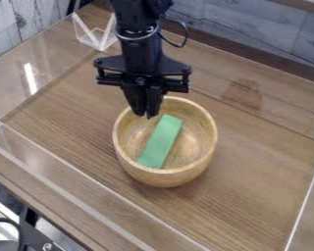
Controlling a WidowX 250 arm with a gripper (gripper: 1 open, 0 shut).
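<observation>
My gripper [142, 94] hangs from the top centre, just above the back left rim of a tan round bowl [198, 160]. Inside the bowl a flat green bar [161, 139] lies slanted. The fingertips are dark against the bowl's edge, and I cannot tell whether they are open or shut.
The wooden table [258, 206] has free room on both sides of the bowl and in front of it. A grey panelled wall runs along the back. Clear plastic material sits at the left edge, and a dark rounded object [9, 233] is at the bottom left corner.
</observation>
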